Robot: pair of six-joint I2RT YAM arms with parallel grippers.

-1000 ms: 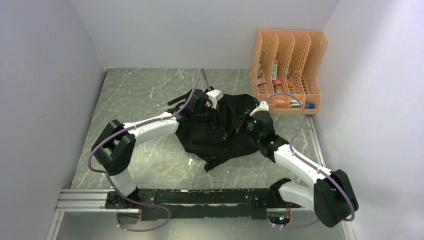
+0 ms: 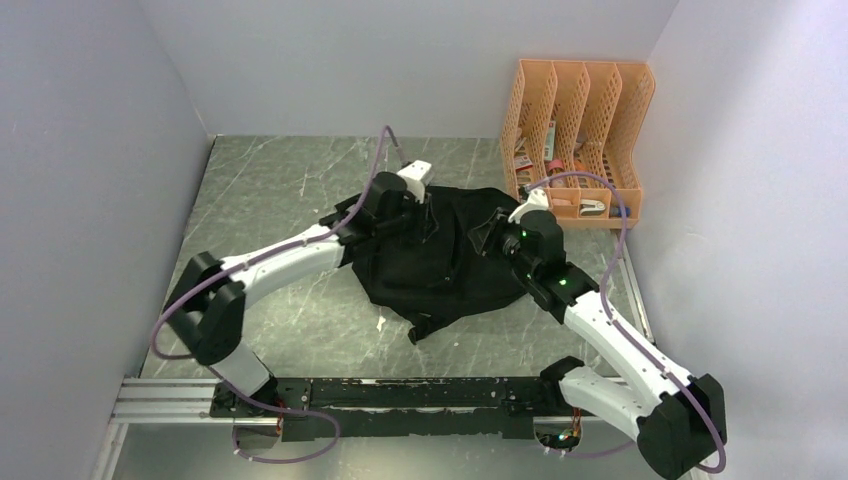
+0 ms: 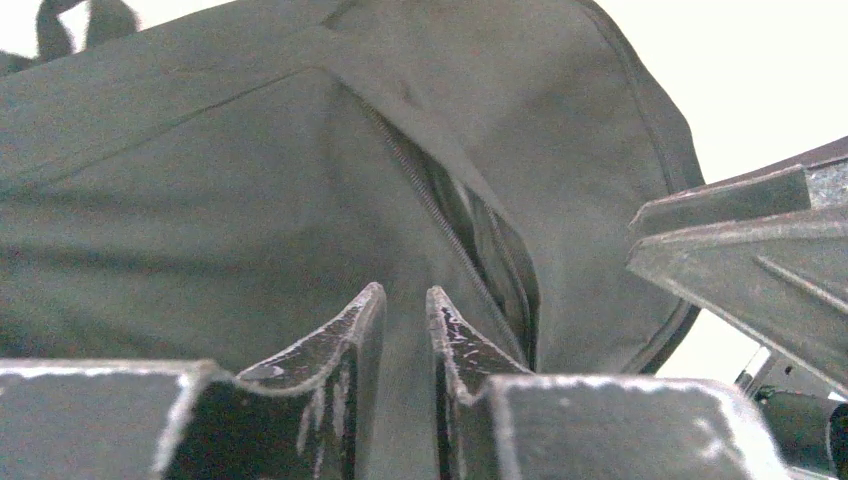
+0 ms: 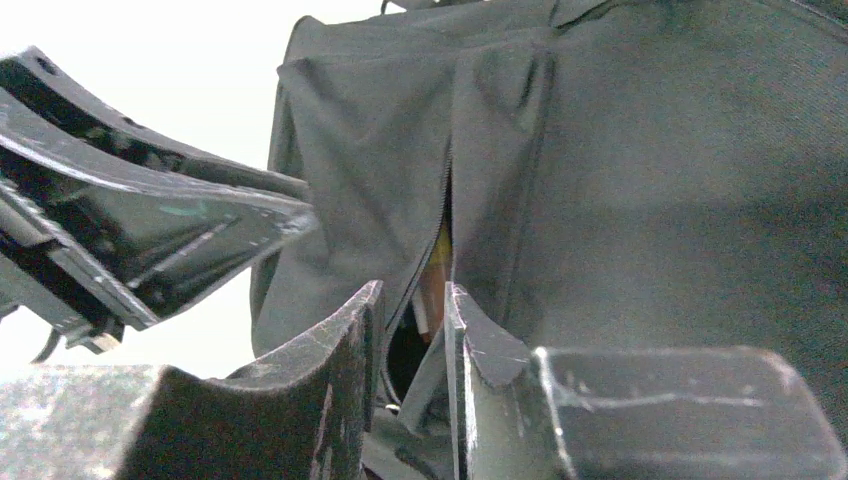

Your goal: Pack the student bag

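Observation:
The black bag point(image 2: 430, 275) lies on the table beneath both grippers. Its zipped pocket hangs partly unzipped, with the slit point(image 3: 480, 235) showing in the left wrist view. Through the same gap, the right wrist view gives a glimpse of something orange-brown and yellow point(image 4: 435, 285) inside. My left gripper is over the bag's left part, its fingers parted a little and nothing between them. Over the right part stands my right gripper, likewise slightly open and empty. The two grippers face each other with a gap between.
An orange divided organizer point(image 2: 597, 95) stands at the back right, with several small items in its lower compartments. Bare table point(image 2: 270, 190) is free to the left of the bag. Walls bound the table at the sides and back.
The right one has shifted a little right. The gap between them is wider, while the bag stays in place.

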